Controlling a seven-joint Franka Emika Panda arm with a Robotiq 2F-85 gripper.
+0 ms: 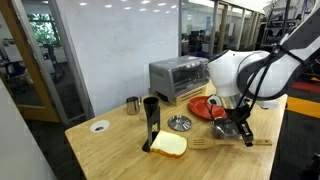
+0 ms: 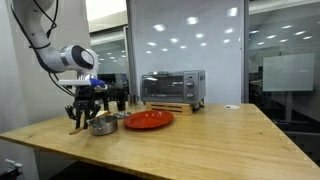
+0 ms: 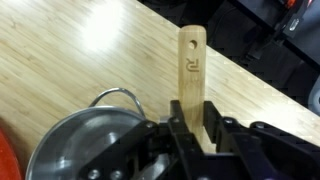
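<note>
A long wooden utensil (image 1: 215, 142) with a slotted-looking end is held roughly level by my gripper (image 1: 247, 138), which is shut on its shaft. In the wrist view its handle (image 3: 191, 70), with a hole near the tip, sticks out beyond the dark fingers (image 3: 178, 143). A metal pot (image 3: 75, 150) with a loop handle lies to the lower left in that view. From exterior view 2, the gripper (image 2: 76, 119) is just left of the pot (image 2: 103, 124). Whether the utensil touches the table cannot be told.
Behind the pot is a red plate (image 1: 204, 108), with a toaster oven (image 1: 178, 76) farther back. Bread (image 1: 168, 145), a black upright holder (image 1: 152, 118), a metal lid (image 1: 179, 123) and a cup (image 1: 132, 105) stand to the left. The table's left front is clear.
</note>
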